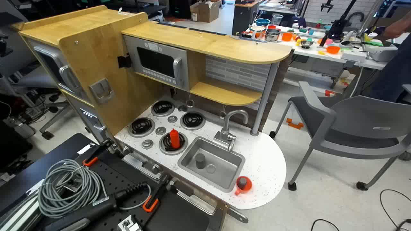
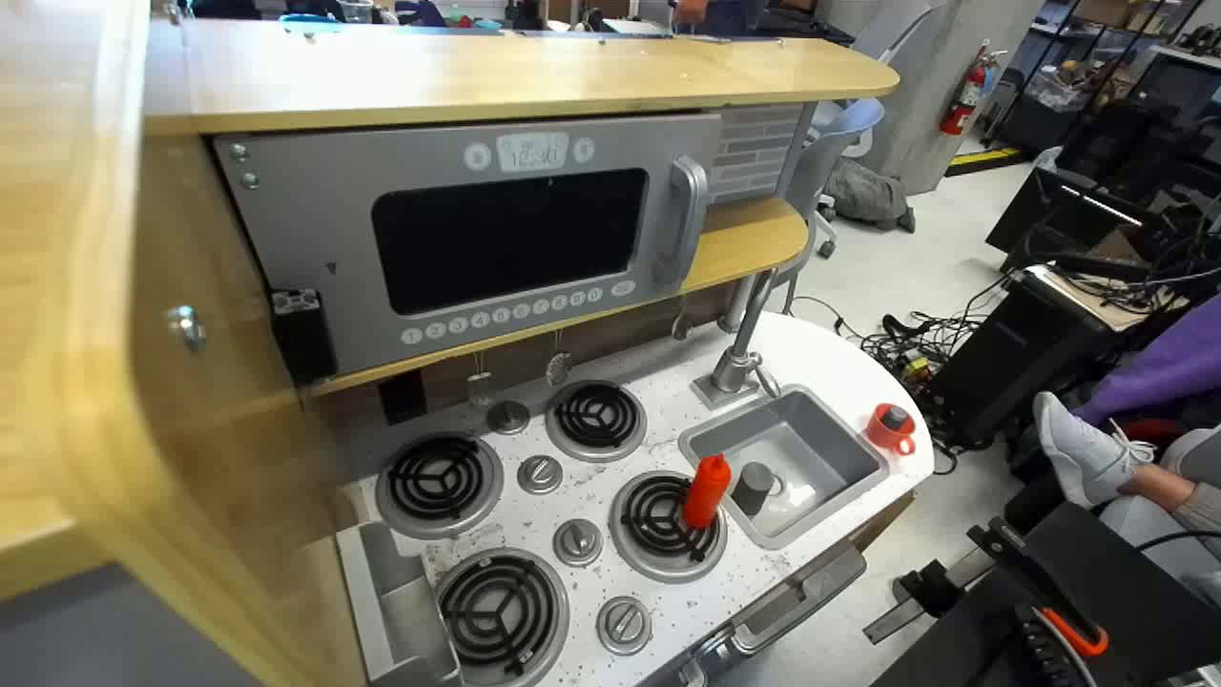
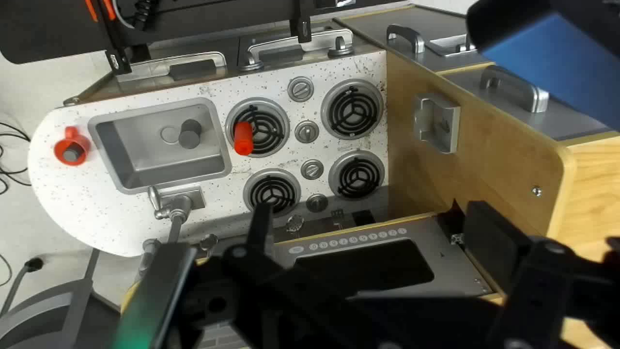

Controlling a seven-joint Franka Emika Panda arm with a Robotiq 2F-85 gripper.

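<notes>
In the wrist view my gripper is open, its two dark fingers far apart and nothing held between them. The toy kitchen lies beyond and below it. A red bottle [image 1: 175, 139] stands upright on the burner nearest the sink [image 1: 220, 179]. Inside the sink is a dark grey cylinder [image 2: 752, 489], near the side facing the burners. On the white counter past the sink's far end sits a red cup [image 2: 905, 436], with another dark grey cylinder [image 3: 72, 153] in it. Neither exterior view clearly shows the gripper.
The faucet [image 1: 235, 115] rises behind the sink. A microwave [image 2: 469, 218] with its door shut and a wooden shelf [image 1: 227, 92] overhang the counter's back. A tall wooden cabinet [image 1: 104, 73] walls off one end. The rounded counter end [image 1: 266, 165] is mostly clear.
</notes>
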